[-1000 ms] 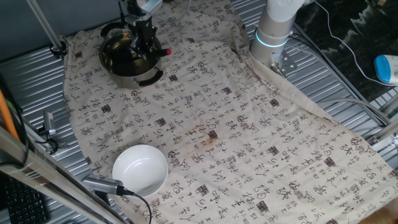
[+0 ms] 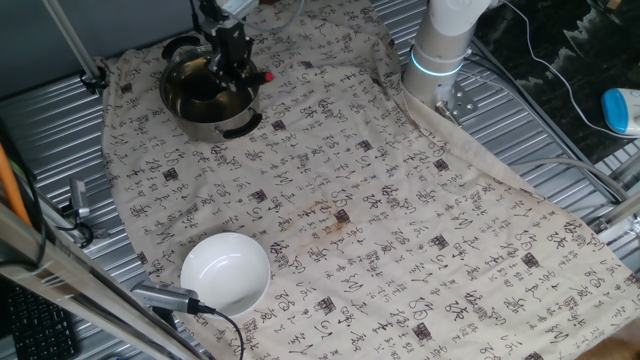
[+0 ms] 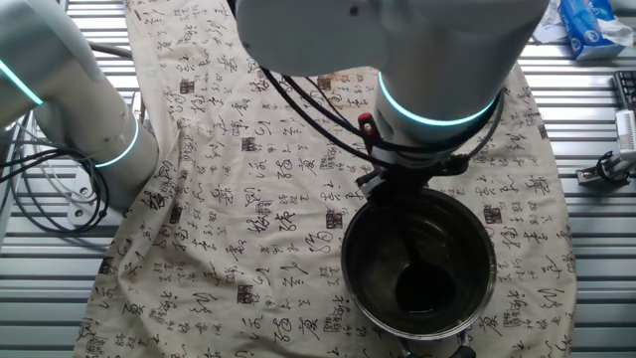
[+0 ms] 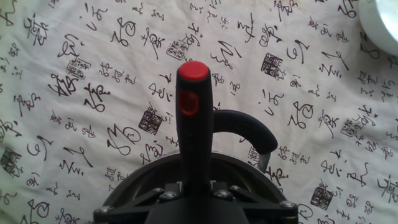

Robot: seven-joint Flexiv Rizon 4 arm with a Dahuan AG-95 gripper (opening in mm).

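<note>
A black ladle with a red-tipped handle (image 4: pixel 194 124) rises between the fingers of my gripper, which is shut on it. In the second exterior view, the ladle's dark bowl (image 3: pixel 425 287) lies inside the steel pot (image 3: pixel 364 298). From the first exterior view, the pot (image 2: pixel 205 130) stands at the back left of the cloth, with my gripper (image 2: pixel 230 72) over its right side. The white bowl (image 2: pixel 226 274) sits near the front left, apart from the pot; its inside looks empty. What the pot contains is too dark to tell.
Black side handles (image 2: pixel 242 126) stick out from the pot. A grey device (image 2: pixel 166 296) with a cable adjoins the white bowl's left edge. Patterned cloth (image 2: pixel 400 220) covers the table, its middle and right clear. The robot base (image 2: pixel 432 75) stands at the back.
The ladle handle's red end has shifted slightly up and left in the first exterior view, the gripper moving a little with it. Pot and white bowl have stayed put.
</note>
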